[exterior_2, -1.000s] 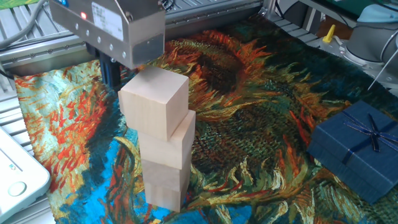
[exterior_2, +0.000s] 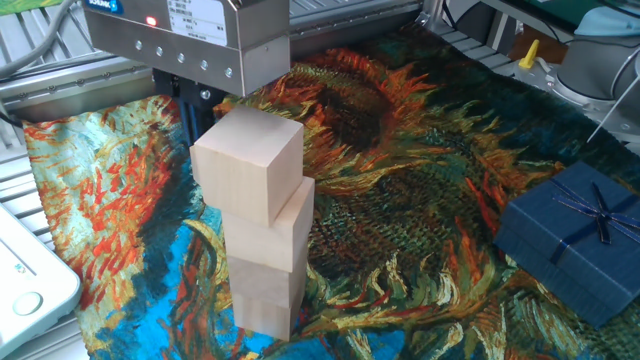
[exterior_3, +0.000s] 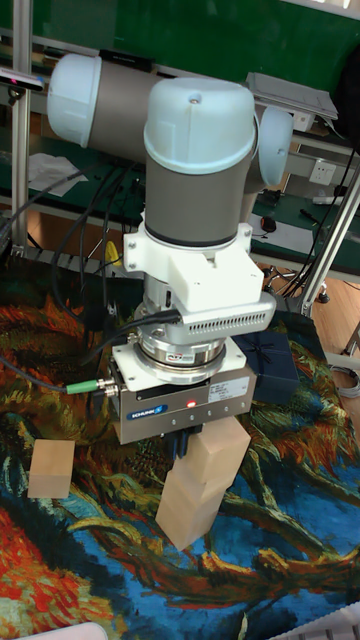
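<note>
A tower of several pale wooden blocks (exterior_2: 262, 245) stands on the patterned cloth, its levels slightly twisted against each other. The top block (exterior_2: 245, 175) sits offset and overhangs the one below. Behind the tower in exterior view 2 is my gripper (exterior_2: 197, 112), its dark fingers partly hidden by the top block. Exterior view 3 shows the gripper (exterior_3: 178, 448) pointing down close beside the tower (exterior_3: 202, 485); whether it touches is unclear. Nothing visible hangs from the fingers, and their opening cannot be made out. A separate wooden block (exterior_3: 51, 467) lies on the cloth to the left.
A dark blue gift box (exterior_2: 575, 240) with a ribbon rests at the right of the cloth in exterior view 2. A white device (exterior_2: 30, 290) stands at the left edge. Open cloth (exterior_2: 400, 220) lies between tower and box.
In exterior view 2 the gripper body has shifted right and turned, its side now facing the camera more squarely. The tower and the box have stayed in place.
</note>
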